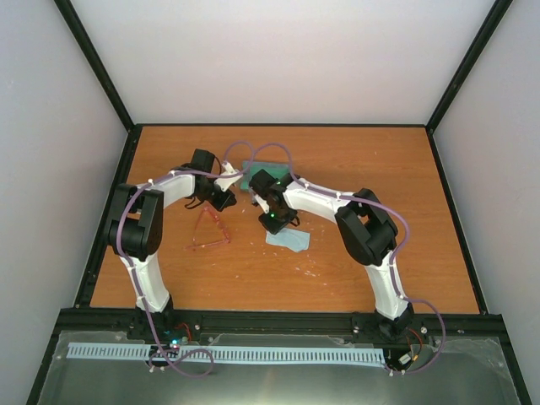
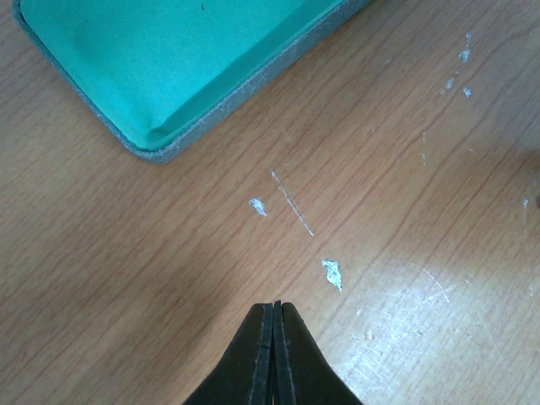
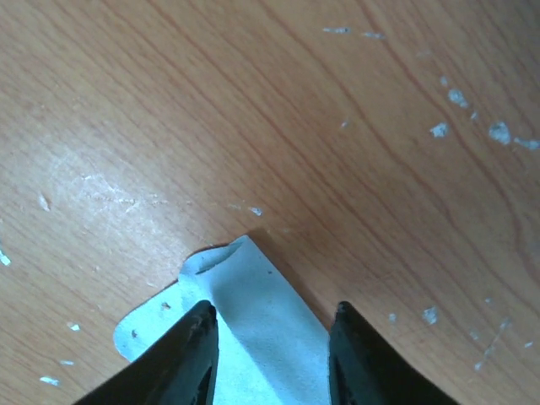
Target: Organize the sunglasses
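Observation:
Red-framed sunglasses (image 1: 211, 240) lie on the table, below my left gripper in the top view. My left gripper is shut, nothing between its fingers, over bare wood beside a teal case (image 2: 169, 51), which is partly behind the arms from above. A light blue cloth (image 3: 261, 329), folded at one corner, lies on the table under my right gripper; the same cloth (image 1: 291, 240) shows in the top view. The right gripper's fingers stand apart over the cloth, with no grip on it visible.
The wooden table (image 1: 380, 152) is clear at the back right and along the front. Purple cables loop over both arms and above the case.

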